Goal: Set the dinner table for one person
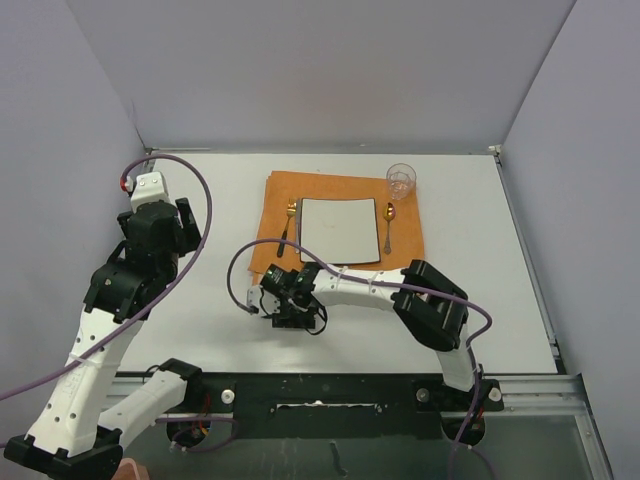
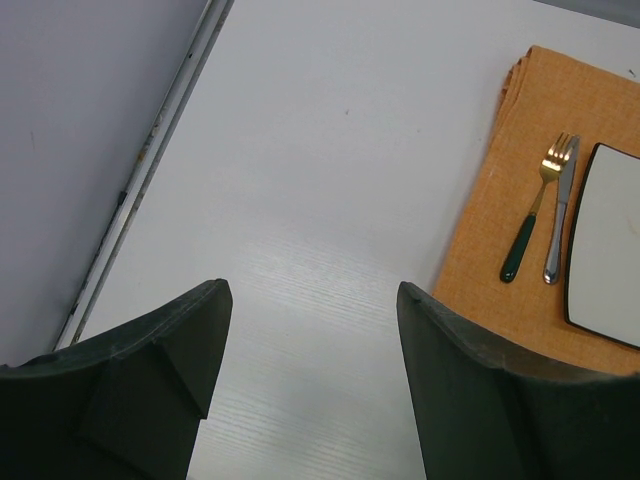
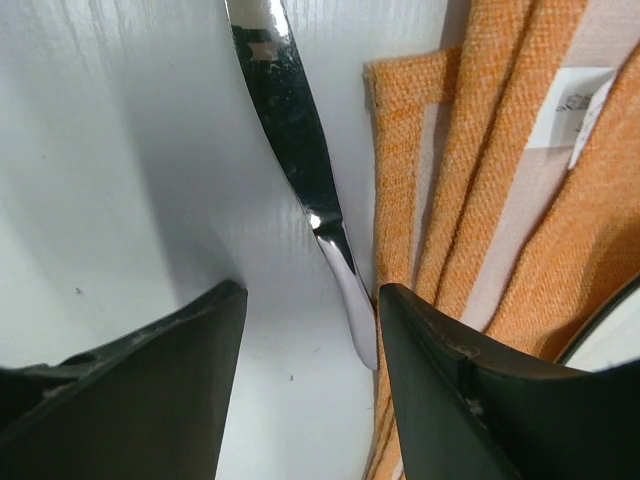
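An orange placemat lies on the white table with a square, white, dark-rimmed plate on it. Left of the plate are a green-handled fork and a silver knife; a gold spoon lies to its right. The clear glass is at the mat's upper right corner. In the right wrist view a shiny metal utensil lies on the table beside the folded orange cloth edge. My right gripper is open around the utensil's lower end. My left gripper is open and empty over bare table.
A white tag shows on the orange cloth's folded edge. The right arm spans the front of the placemat. Bare table lies to the right; walls enclose the left, back and right sides.
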